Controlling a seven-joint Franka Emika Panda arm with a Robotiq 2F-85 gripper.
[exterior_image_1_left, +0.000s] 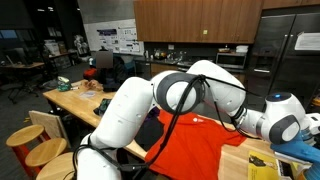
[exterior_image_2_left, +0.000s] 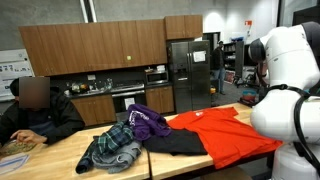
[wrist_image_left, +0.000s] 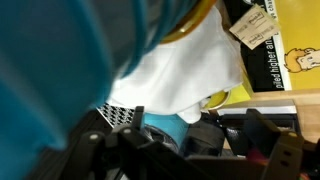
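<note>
In the wrist view my gripper stands open, one finger at the lower left and one at the lower right. Just beyond the gap, a crumpled white cloth-like item (wrist_image_left: 195, 70) hangs down towards the fingers; whether it touches them I cannot tell. A teal ribbed container (wrist_image_left: 105, 45), blurred and close, fills the left side. In exterior view 1 the arm reaches to the right end of the table, where its fingers are hard to make out beside the teal container (exterior_image_1_left: 312, 165).
A yellow book (wrist_image_left: 300, 45) lies under the gripper's right side. Red cloth (exterior_image_1_left: 190, 150) covers the table's middle, and purple clothing (exterior_image_2_left: 145, 122) lies with other garments at one end. A person (exterior_image_2_left: 40, 110) sits there. Stools (exterior_image_1_left: 45, 153) stand at the left.
</note>
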